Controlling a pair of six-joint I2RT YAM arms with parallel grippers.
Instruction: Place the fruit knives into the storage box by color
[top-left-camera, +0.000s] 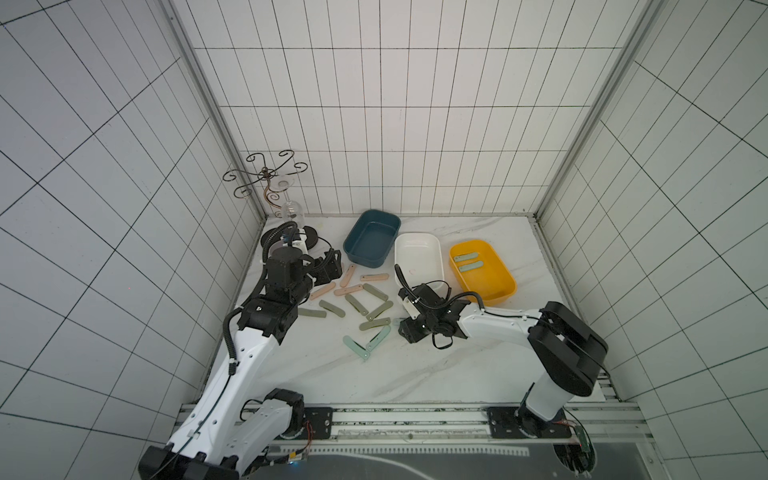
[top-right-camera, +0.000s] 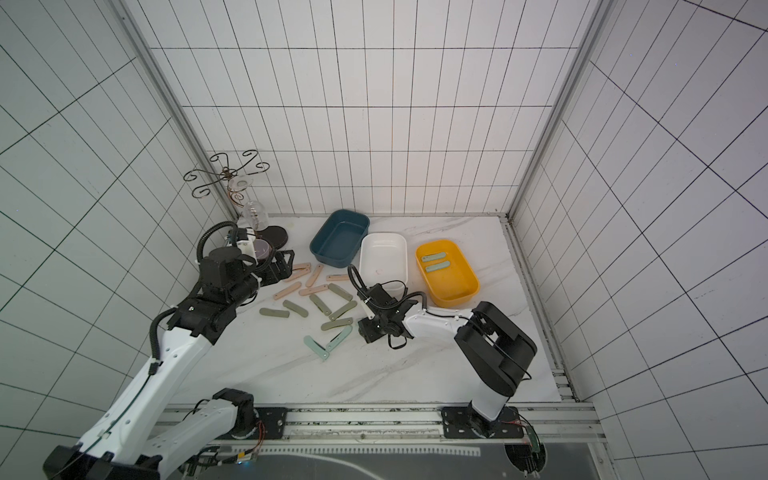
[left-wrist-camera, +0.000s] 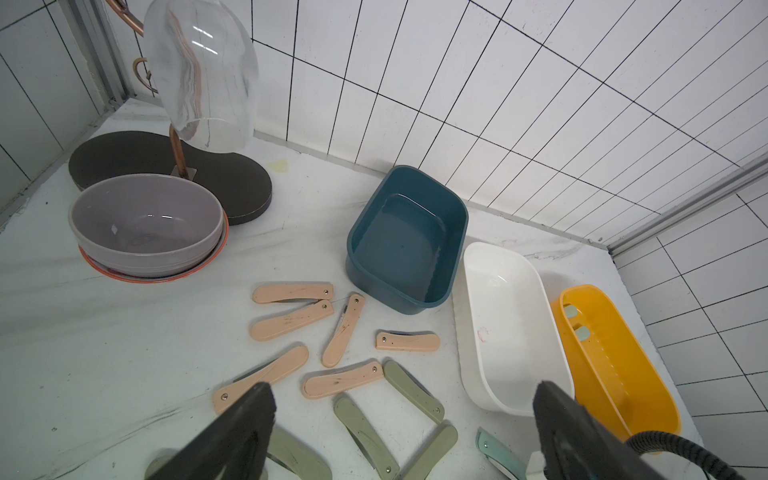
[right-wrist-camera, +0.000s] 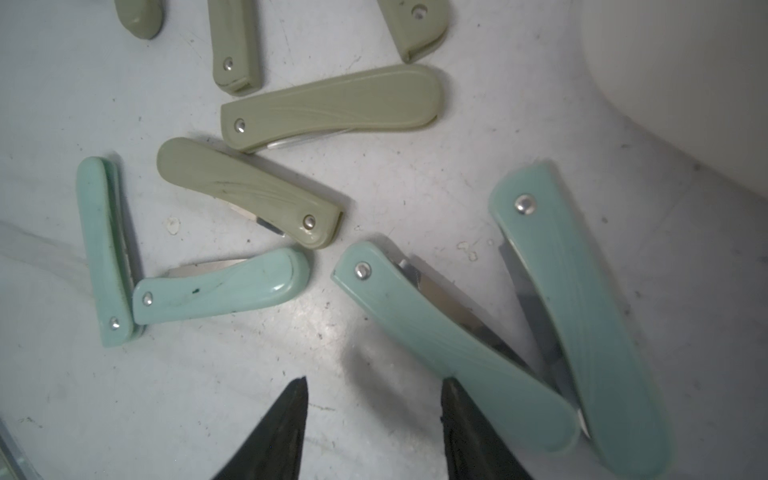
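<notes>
Low over the table, my right gripper is open and empty. Its fingers point at a mint knife (right-wrist-camera: 456, 352), with another mint knife (right-wrist-camera: 580, 320) alongside on the right. Two further mint knives (right-wrist-camera: 220, 285) (right-wrist-camera: 104, 248) touch at one end, further left. Several olive knives (left-wrist-camera: 366, 436) cover the middle of the table, and several peach knives (left-wrist-camera: 344, 378) lie behind them. My left gripper hangs open above the left side, nothing between its fingers. Two mint knives (top-left-camera: 469, 266) (top-left-camera: 465, 257) rest in the yellow box (top-left-camera: 500, 276).
A blue box (left-wrist-camera: 408, 232) and a white box (left-wrist-camera: 512, 328), both empty, stand at the back beside the yellow one. Stacked bowls (left-wrist-camera: 148, 220) and a glass on a metal stand (left-wrist-camera: 204, 88) fill the back left. The front table is clear.
</notes>
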